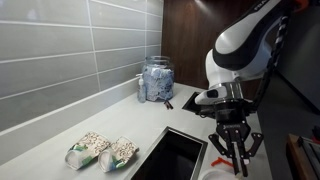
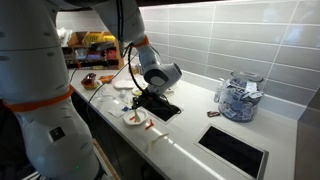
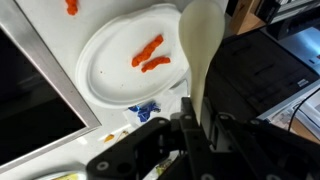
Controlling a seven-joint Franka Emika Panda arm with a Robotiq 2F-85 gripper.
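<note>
My gripper is shut on the handle of a pale cream spoon, whose rounded end points away from the fingers. Below the spoon in the wrist view lies a shallow white bowl holding two orange-red pieces. The spoon overlaps the bowl's edge in that view; whether they touch, I cannot tell. In exterior view 1 the gripper is low over the counter, beside the partly cut-off bowl. Exterior view 2 shows the white bowl under the arm.
A dark sink basin is beside the bowl. Two patterned cans lie on the counter at left. A large glass jar and a small bottle stand near the tiled wall. Another red piece lies outside the bowl.
</note>
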